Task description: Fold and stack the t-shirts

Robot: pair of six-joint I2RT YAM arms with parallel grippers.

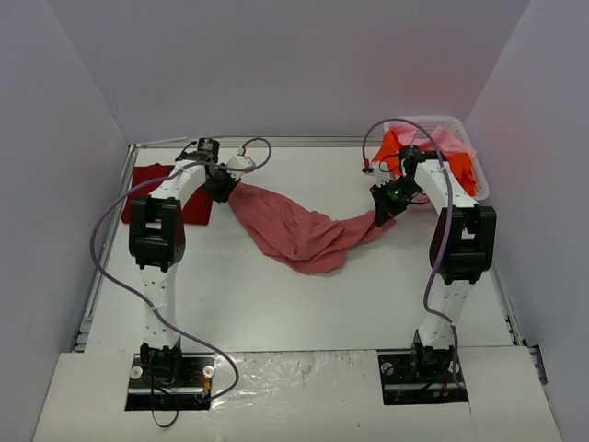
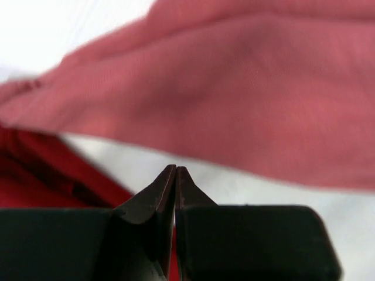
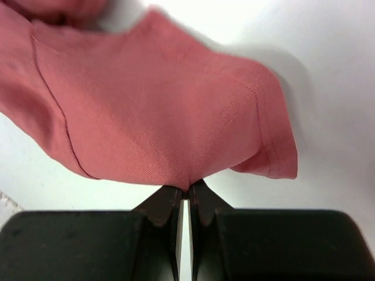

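A pink T-shirt [image 1: 299, 238] lies bunched and slanting across the middle of the white table. My left gripper is shut with nothing between its fingers; in the left wrist view the shirt's near edge [image 2: 234, 117] runs just beyond the tips, outside them. In the top view that left gripper [image 1: 224, 187] stands at the shirt's upper left end. Shut on the other end of the pink cloth [image 3: 146, 111] is my right gripper, with a stitched hem corner hanging beside it. A folded red T-shirt [image 1: 197, 207] sits at the left, partly behind the left arm.
At the back right stands a white basket [image 1: 471, 145] holding orange and pink cloth [image 1: 449, 142], partly behind the right arm. Bare table [image 1: 276, 313] lies in front of the shirt. Grey walls close both sides.
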